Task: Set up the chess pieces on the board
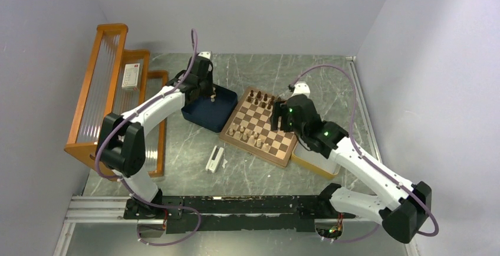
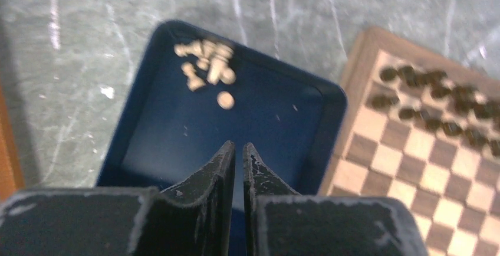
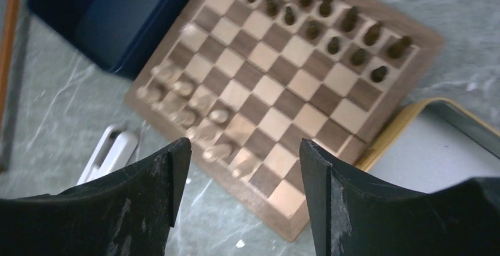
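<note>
The chessboard (image 1: 240, 118) lies mid-table, dark pieces (image 3: 313, 30) lined along its far side and light pieces (image 3: 219, 116) along its near side. Left of it, the dark blue box (image 1: 203, 120) holds a cluster of light pieces (image 2: 216, 70) in its far corner, plus a single piece (image 2: 225, 99) apart from them. Above this box is my left gripper, its fingers nearly together with a narrow gap; no piece shows between them. My right gripper hovers over the board's near right part, wide open and empty.
At the board's right stands a yellow-rimmed box (image 3: 403, 127), partly under my right arm. A white device (image 1: 214, 158) lies in front of the blue box. The wooden rack (image 1: 84, 99) occupies the left side. Bare marble surrounds the far edge of the board.
</note>
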